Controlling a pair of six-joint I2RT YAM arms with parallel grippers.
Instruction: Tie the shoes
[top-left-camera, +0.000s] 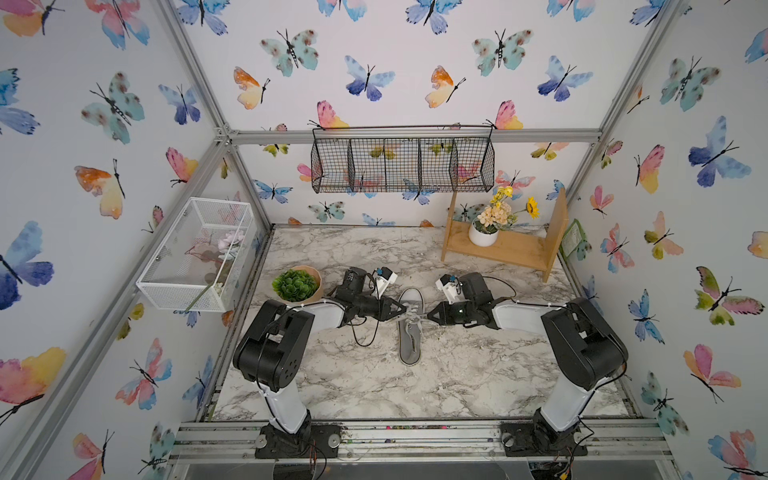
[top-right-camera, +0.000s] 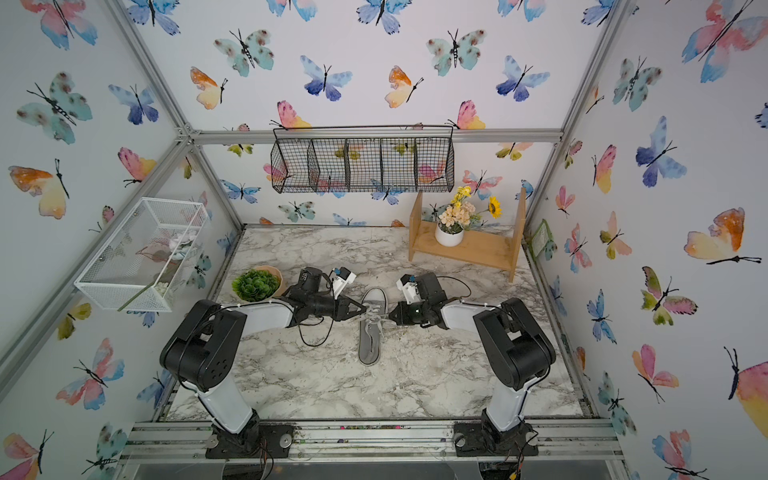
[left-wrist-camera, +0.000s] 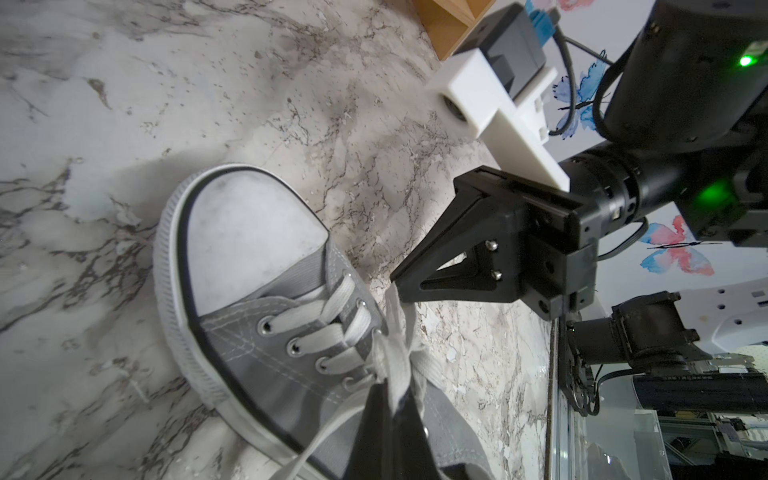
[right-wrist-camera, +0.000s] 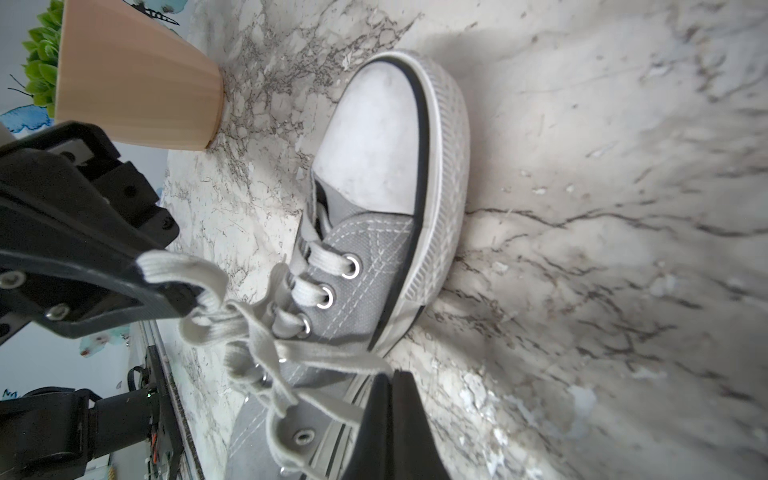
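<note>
A grey canvas shoe (top-left-camera: 409, 348) with a white toe cap (left-wrist-camera: 248, 232) lies on the table, toe towards the back. Its white laces (right-wrist-camera: 256, 336) are crossed and looped over the eyelets. From the left side, my left gripper (top-left-camera: 402, 310) is shut on a lace loop, which shows at its tip in the right wrist view. Opposite it, my right gripper is shut on another stretch of lace (right-wrist-camera: 336, 356), pulled out to the shoe's right side. Whether the crossing is a knot is hard to tell.
Behind the left arm stands a bowl with a green plant (top-left-camera: 294, 284). A wooden shelf (top-left-camera: 504, 246) with a white flower pot (top-left-camera: 483, 234) is at the back right. The table in front of the shoe and to its sides is clear.
</note>
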